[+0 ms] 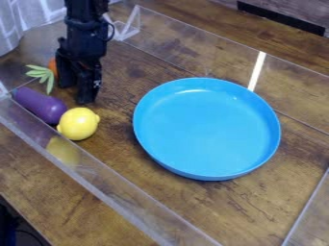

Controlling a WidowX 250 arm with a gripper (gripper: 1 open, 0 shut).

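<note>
The black gripper [77, 85] is low at the upper left of the camera view, right beside an orange carrot with green leaves [42, 73], which it partly hides; its fingers are dark and hard to make out, with nothing clearly held. Just below lie a purple eggplant [38, 104] and a yellow lemon-like piece [79, 124].
A large blue plate [206, 128] fills the right middle of the wooden table. Clear plastic rails border the lower left and right. The table behind the plate and at the bottom is bare.
</note>
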